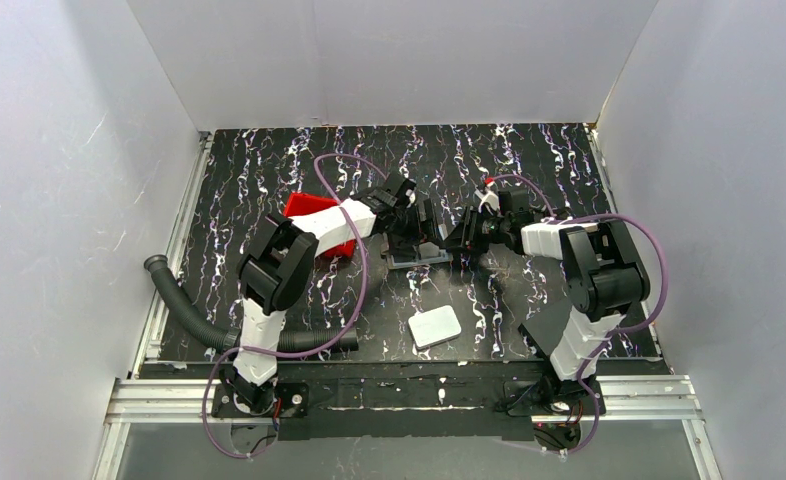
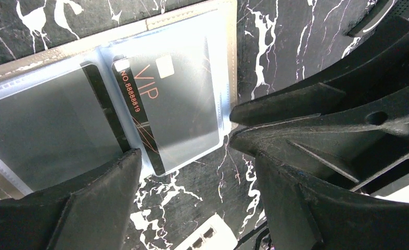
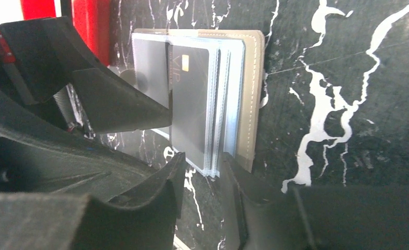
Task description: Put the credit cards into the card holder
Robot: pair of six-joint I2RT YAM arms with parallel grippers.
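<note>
The beige-edged card holder (image 1: 419, 260) lies unfolded mid-table beneath both grippers, with its clear sleeves facing up. In the left wrist view, a grey VIP card (image 2: 184, 109) sits inside the right-hand clear sleeve, its black strip beside the middle divider. Another dark card (image 2: 46, 125) fills the left-hand sleeve. My left gripper is open over the holder, one fingertip near the divider and nothing held. At the sleeve's outer edge, my right gripper stands slightly open with an empty gap. The sleeves' edges beside it are layered.
Behind the left arm sits a red box (image 1: 304, 204). A white box (image 1: 435, 327) lies in front of the holder, and a black hose (image 1: 184, 305) curves along the left and front. Table behind the holder is free.
</note>
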